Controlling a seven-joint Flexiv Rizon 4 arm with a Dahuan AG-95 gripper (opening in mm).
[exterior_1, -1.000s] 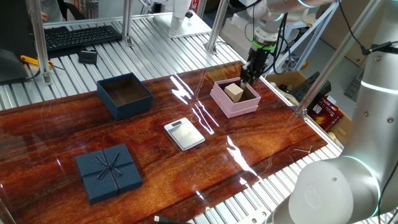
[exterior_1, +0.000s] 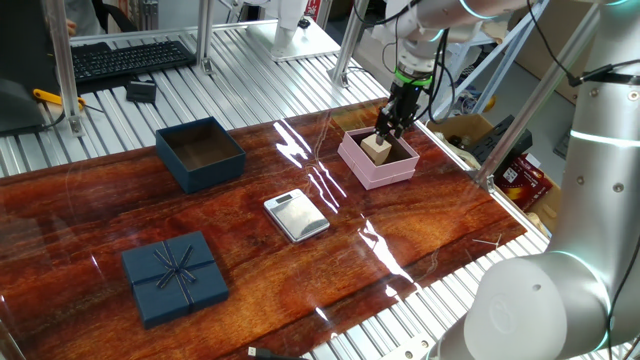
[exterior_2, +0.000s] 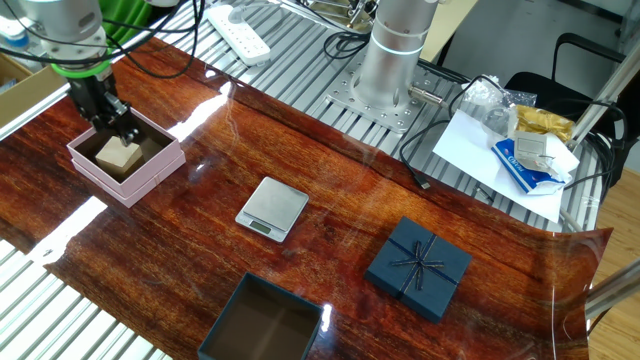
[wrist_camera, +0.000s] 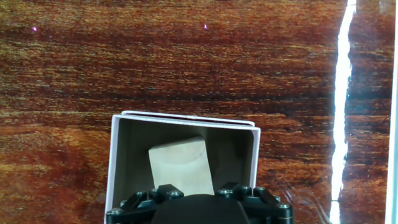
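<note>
A pale wooden block (exterior_1: 376, 151) stands inside the open pink box (exterior_1: 388, 177) at the table's far right. In exterior view 2 the block (exterior_2: 118, 156) shows in the same pink box (exterior_2: 130, 189) at the left. My gripper (exterior_1: 386, 134) points down into this box, its fingertips close over the block's top. From the wrist, the block (wrist_camera: 180, 167) lies slightly turned within the box walls, its near end hidden by the gripper. The two fingers stand apart on either side, so it looks open; whether they touch the block I cannot tell.
An open dark blue box (exterior_1: 203, 174) sits at the back left. Its bow-tied lid (exterior_1: 176, 279) lies nearer the front, and a silver scale (exterior_1: 297, 215) rests mid-table. Bare wood-patterned surface separates these things. The pink box's walls surround the gripper's tips.
Over the last second my gripper has moved left and down, from the pink box's back edge to over the block. The block and box look unmoved.
</note>
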